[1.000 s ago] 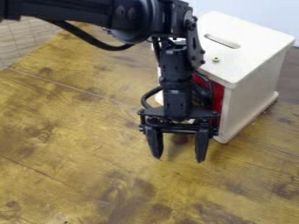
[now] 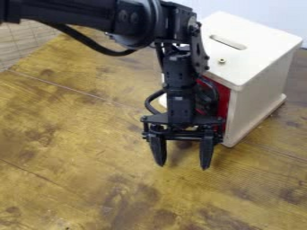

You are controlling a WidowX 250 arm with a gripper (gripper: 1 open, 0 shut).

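My black gripper (image 2: 182, 154) hangs fingers-down over the wooden floor (image 2: 84, 171), its two fingers apart with bare floor showing between them. Right behind it stands a white wooden box (image 2: 264, 81) with a slot and a small brass knob on top. The box's red front (image 2: 220, 101) is partly hidden by my wrist and arm.
Open wooden floor lies to the left and in front of the gripper. A pale woven surface (image 2: 21, 40) is at the upper left, and a white wall is at the upper right behind the box.
My gripper has shifted very slightly, its fingertips sitting a little lower in view. The box has not moved.
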